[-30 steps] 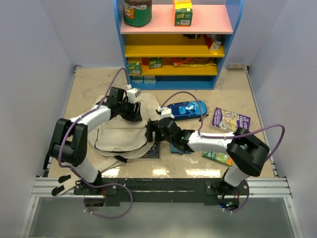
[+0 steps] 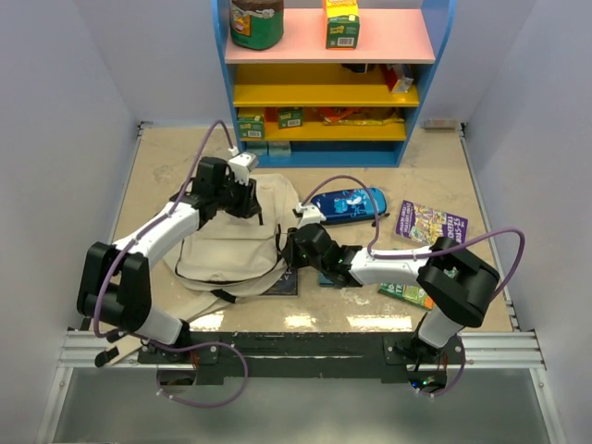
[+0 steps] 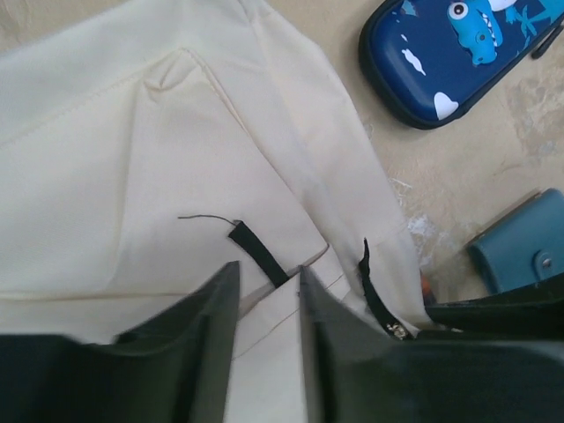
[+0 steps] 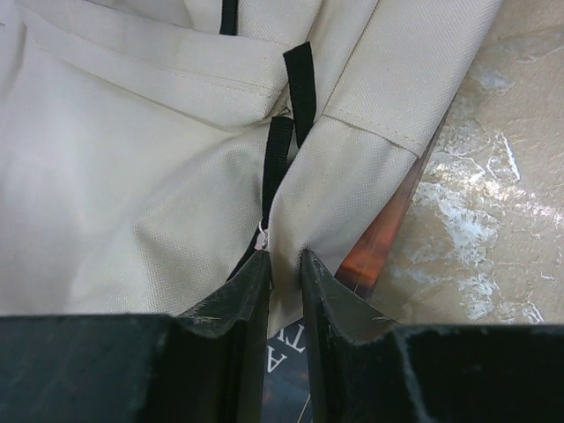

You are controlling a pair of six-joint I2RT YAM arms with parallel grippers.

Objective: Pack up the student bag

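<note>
A cream canvas bag (image 2: 222,250) lies flat on the left of the table, black zipper pulls on it. My left gripper (image 2: 246,203) is above its upper part, fingers apart in the left wrist view (image 3: 264,352) over a short black pull. My right gripper is at the bag's right edge, its fingertips close around a fold of canvas (image 4: 352,176); whether it grips is unclear. A dark book (image 4: 286,370) shows beneath that edge.
A blue dinosaur pencil case (image 2: 347,203) lies right of the bag, a teal item (image 3: 511,247) below it, books (image 2: 430,222) at the right. A shelf unit (image 2: 319,88) stands at the back.
My left gripper has shifted slightly and its arm has moved. My right gripper has moved a little down and narrowed at the bag's edge.
</note>
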